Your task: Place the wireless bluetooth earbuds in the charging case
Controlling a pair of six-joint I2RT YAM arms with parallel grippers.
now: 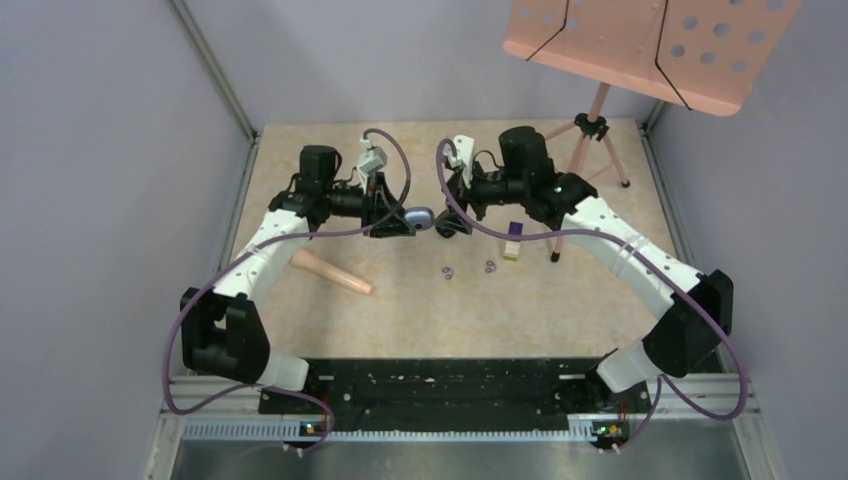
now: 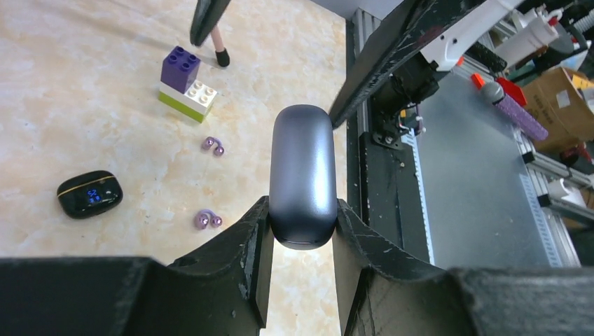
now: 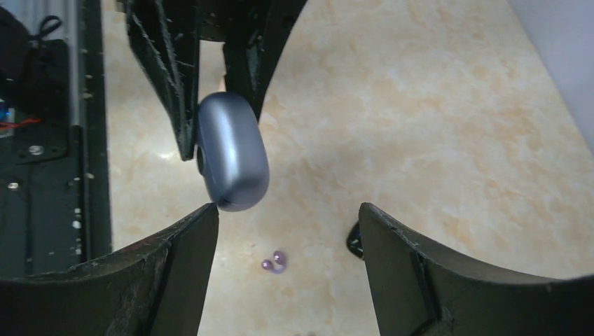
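Note:
My left gripper is shut on a shiny grey-blue oval case (image 2: 302,168), raised above the table; in the top view the case (image 1: 418,217) sits between both grippers. My right gripper is open, its fingers empty, facing the held case (image 3: 235,150). Two small pairs of lilac earbud-like pieces (image 2: 213,145) lie on the table. A black case with a gold line and blue display lies near them, partly hidden in the right wrist view.
Purple and white-green blocks (image 1: 512,243) lie at the right, near a pink stand (image 1: 600,100). A beige cylinder (image 1: 330,270) lies at the left. The front middle of the table (image 1: 460,320) is clear.

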